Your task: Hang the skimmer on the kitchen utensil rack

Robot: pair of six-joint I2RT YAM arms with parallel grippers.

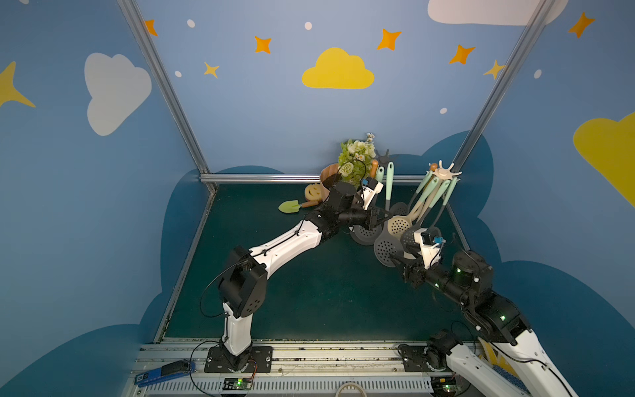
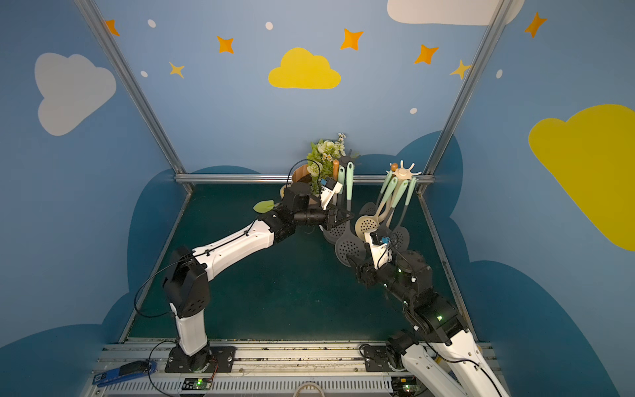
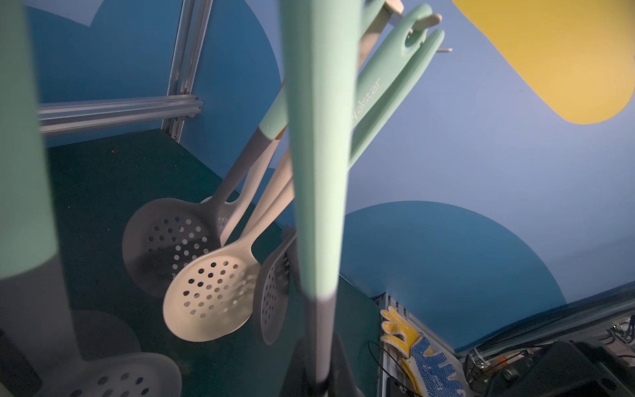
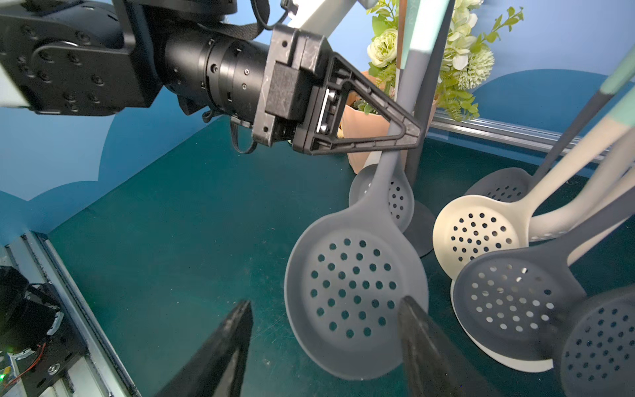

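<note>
A grey skimmer (image 4: 357, 228) with a mint handle (image 1: 389, 175) hangs upright, its holed head low. My left gripper is shut on the grey neck, just under the mint part in the left wrist view. My right gripper is open, its two blurred fingers (image 4: 221, 354) apart, with the skimmer's head behind the gap and nothing visibly gripped. At the back right stands a utensil rack with beige hooks (image 1: 445, 170), several utensils hanging from it. A second rack with a dark grey top (image 1: 383, 158) stands beside the flowers.
A cream skimmer (image 3: 215, 291) and other grey ones hang close by on the beige rack. A potted plant (image 4: 370, 125) stands behind the held skimmer. A small green trowel (image 1: 289, 206) lies to the left. The table's front (image 1: 317, 297) is clear.
</note>
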